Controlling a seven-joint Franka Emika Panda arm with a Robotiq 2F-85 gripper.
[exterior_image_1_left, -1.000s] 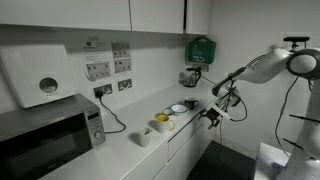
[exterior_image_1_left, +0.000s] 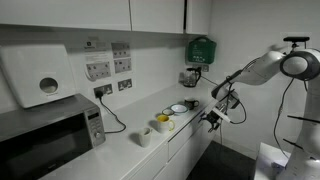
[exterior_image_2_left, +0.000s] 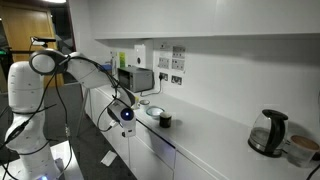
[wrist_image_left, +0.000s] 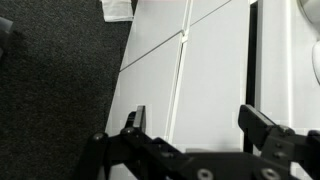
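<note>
My gripper is open, its two dark fingers wide apart at the bottom of the wrist view with nothing between them. Beneath it run the white cabinet fronts (wrist_image_left: 145, 85), split by a pale seam. In exterior view 1 the gripper (exterior_image_1_left: 212, 121) hangs at the front of the counter, below the worktop level. From exterior view 2, the gripper (exterior_image_2_left: 127, 126) also appears in front of the cabinets, over the dark floor side. No object is in its grasp.
On the counter stand a white cup (exterior_image_1_left: 145, 137), a yellow-and-white mug (exterior_image_1_left: 165, 124), a plate (exterior_image_1_left: 178, 108) and a microwave (exterior_image_1_left: 45, 143). A kettle (exterior_image_2_left: 267, 132) sits at the right in exterior view 2. A pale sheet (wrist_image_left: 117, 10) lies on the floor.
</note>
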